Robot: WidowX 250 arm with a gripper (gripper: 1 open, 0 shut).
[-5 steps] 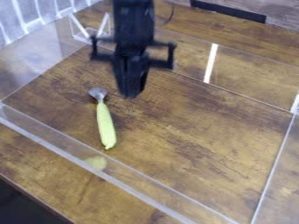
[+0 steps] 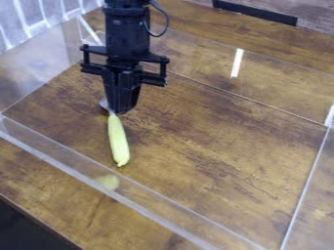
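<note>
A utensil with a long pale yellow-green handle (image 2: 119,142) and a small metal head lies on the wooden floor of a clear-walled enclosure, pointing away from the camera. My black gripper (image 2: 123,103) hangs just over its head end, largely covering the metal part. The gripper looks shut, with nothing visible between its fingertips; whether it touches the utensil cannot be told.
Clear acrylic walls (image 2: 308,176) border the wooden surface (image 2: 222,146) on the sides. A white brick-patterned wall (image 2: 33,20) stands at the back left. The middle and right of the floor are clear.
My gripper has moved left and down from above the middle-back to over the utensil's head. The utensil has not visibly moved.
</note>
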